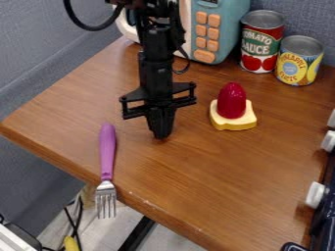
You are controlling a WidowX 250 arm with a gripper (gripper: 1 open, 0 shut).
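Observation:
My black gripper [160, 123] hangs low over the middle-left of the wooden table, its fingertips pointing down; whether they are apart or together is hard to tell. A purple-handled fork [108, 157] lies to its front left, tines toward the table's front edge. To the gripper's right, a red egg-shaped object [232, 100] sits on a yellow-edged bread-like slice [233, 121].
A teal toy microwave [211, 27] stands at the back, with two cans [261, 42] beside it. A dark appliance with white knobs [320, 201] lines the right edge. The front-middle table is clear.

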